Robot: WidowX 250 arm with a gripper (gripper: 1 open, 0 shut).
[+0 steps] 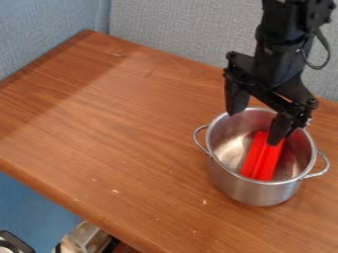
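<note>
My black gripper [258, 109] hangs over a steel pot [231, 173] on the right side of the wooden table, its two fingers spread apart, one at the pot's back left and the other above its right part. Inside the pot lie red stick-like objects [263, 158], below my gripper. The pot has a wire handle on each side.
The wooden table [106, 119] is clear to the left of the pot. A grey padded wall [172, 25] stands behind it. Some metal hardware [86, 238] sits at the lower left, off the table's edge.
</note>
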